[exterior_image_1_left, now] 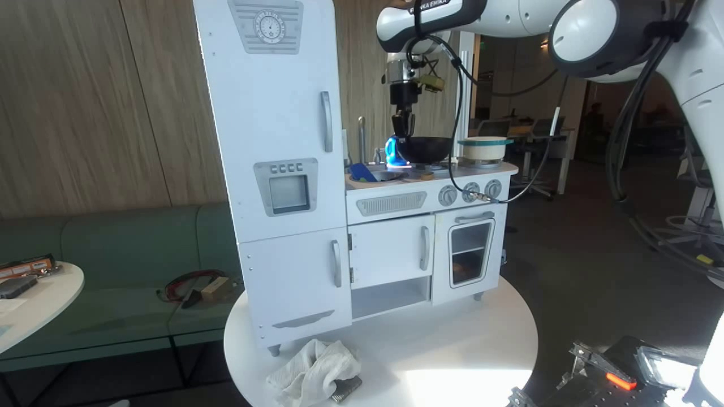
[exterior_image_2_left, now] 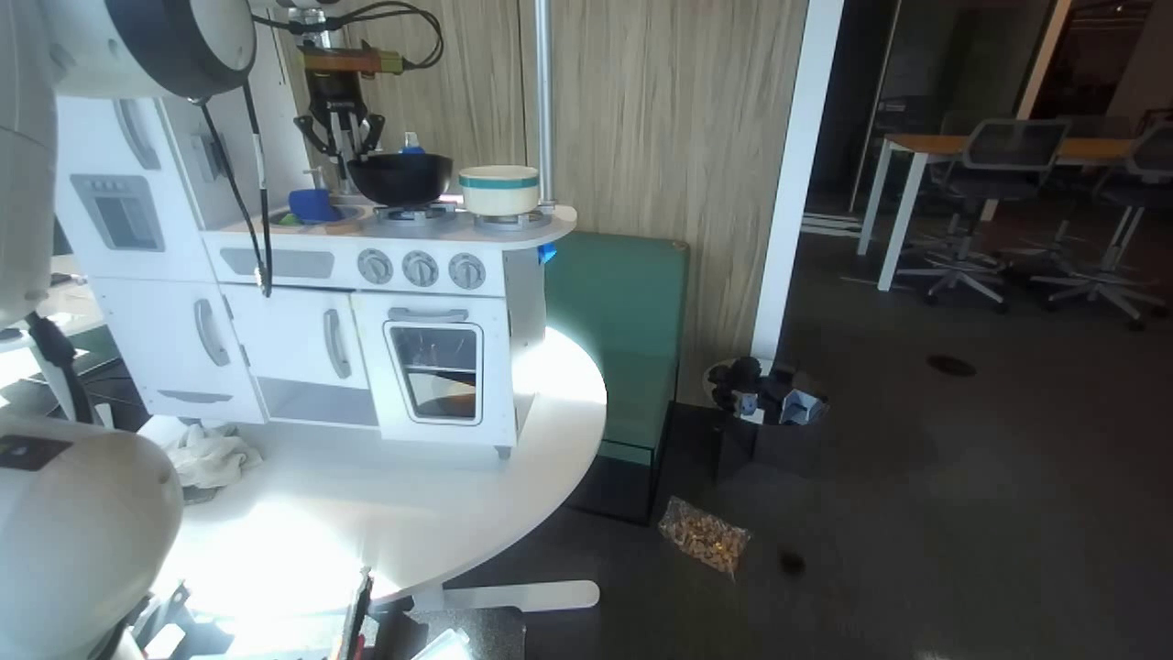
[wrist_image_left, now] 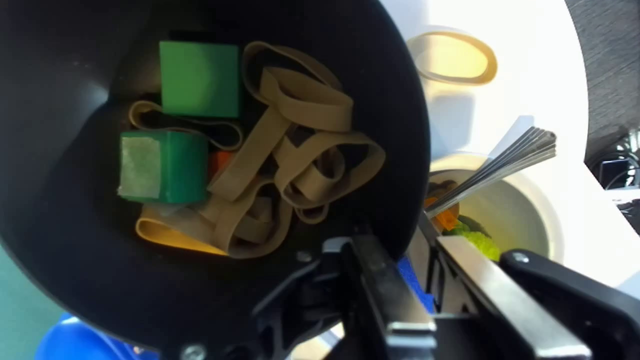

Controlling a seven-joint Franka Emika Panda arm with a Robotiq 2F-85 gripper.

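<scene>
A black pan (exterior_image_1_left: pixel 426 149) sits on the stove top of the toy kitchen. Inside it, in the wrist view, lie two green blocks (wrist_image_left: pixel 199 79) and a tangle of tan bands (wrist_image_left: pixel 318 162); a bit of orange shows between them. My gripper (exterior_image_1_left: pixel 404 128) points down at the pan's sink-side rim. From above, one finger (wrist_image_left: pixel 384 282) overlaps the pan's edge and the other finger (wrist_image_left: pixel 480 270) is outside it. The fingers stand part open, with a gap through which a blue object shows. Whether either finger touches the rim cannot be told.
Beside the pan stands a cream pot (exterior_image_2_left: pixel 498 192) with a teal rim. A blue bottle (exterior_image_1_left: pixel 393 152) is behind the pan, and a blue object (exterior_image_1_left: pixel 361 172) lies at the sink. Thin metal strips (wrist_image_left: pixel 498 171) and a loose ring (wrist_image_left: pixel 453 58) show beyond the pan.
</scene>
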